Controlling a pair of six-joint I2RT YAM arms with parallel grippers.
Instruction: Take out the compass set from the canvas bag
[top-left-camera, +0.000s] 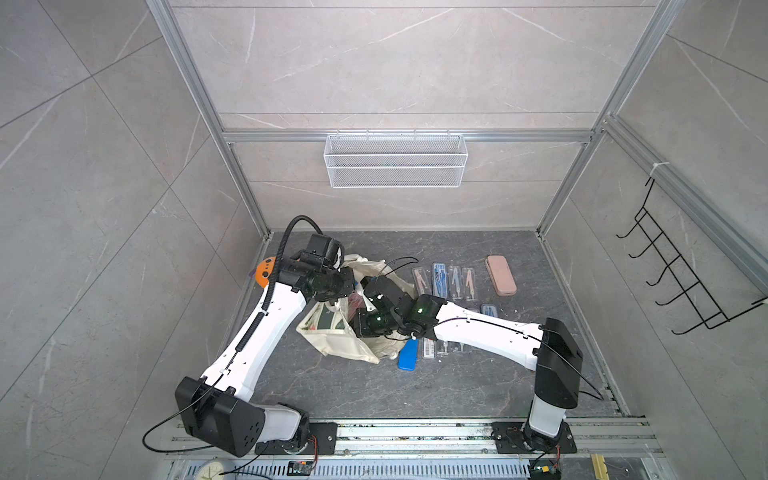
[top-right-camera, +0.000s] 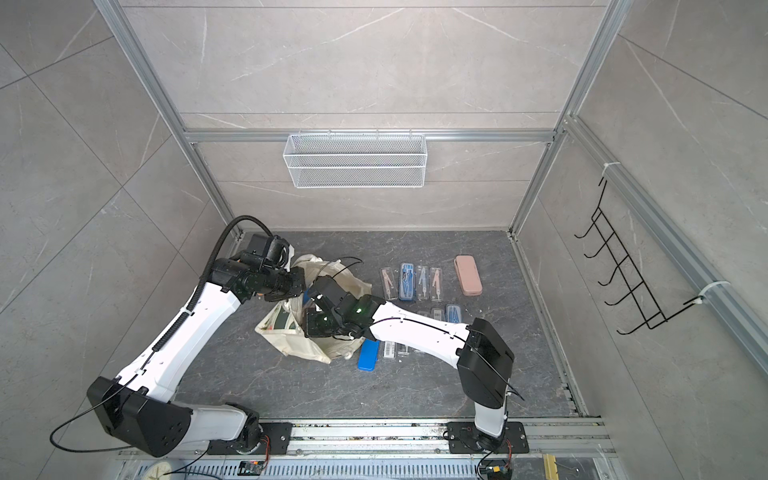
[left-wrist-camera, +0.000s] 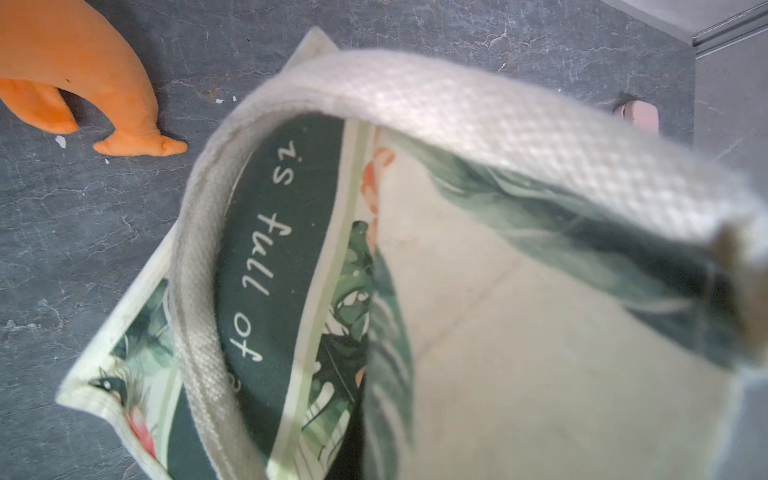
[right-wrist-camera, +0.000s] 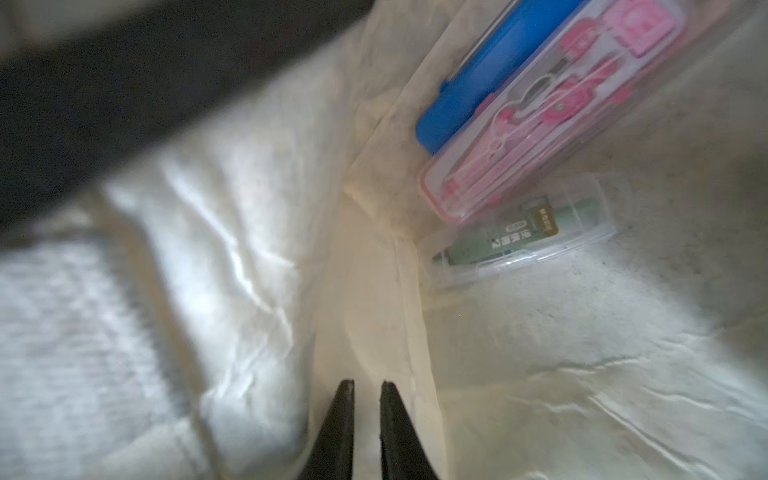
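The canvas bag (top-left-camera: 336, 344) lies at centre-left. My left gripper (top-left-camera: 340, 284) is over its left side; in the left wrist view a strap (left-wrist-camera: 512, 120) crosses close up, and the fingers are not in that view. My right gripper is inside the bag, its fingertips slightly apart with only lining visible between. Inside, in the right wrist view, a pink compass set in a clear case (right-wrist-camera: 536, 112) lies beside a blue case (right-wrist-camera: 472, 88) and a green item in clear packaging (right-wrist-camera: 520, 232).
Several packaged sets (top-right-camera: 422, 284), a pink case (top-right-camera: 468, 274) and a blue case (top-right-camera: 368, 356) lie right of the bag. An orange plush toy (left-wrist-camera: 112, 96) lies to the left. A wire basket (top-left-camera: 396, 160) hangs on the back wall.
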